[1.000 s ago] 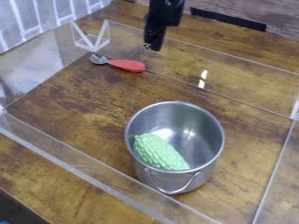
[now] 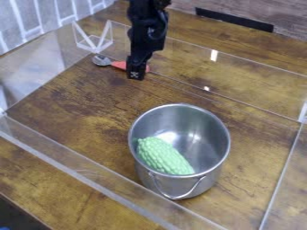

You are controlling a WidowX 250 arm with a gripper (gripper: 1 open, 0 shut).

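Note:
My black gripper (image 2: 136,69) is low at the back of the table, over a utensil with a red handle (image 2: 120,65) and a metal head (image 2: 102,60). Its fingertips are at the handle and hide part of it; the grip itself is too small to make out clearly. A steel pot (image 2: 206,135) stands at the front right with a green, bumpy corn-like object (image 2: 164,157) inside.
Clear plastic panels edge the wooden work area (image 2: 72,117). A clear plastic V-shaped piece (image 2: 93,36) is at the back left. The middle and left of the surface are bare.
My gripper has come down and slightly toward the left and front onto the red handle, which it now partly covers. The pot and its contents have not moved.

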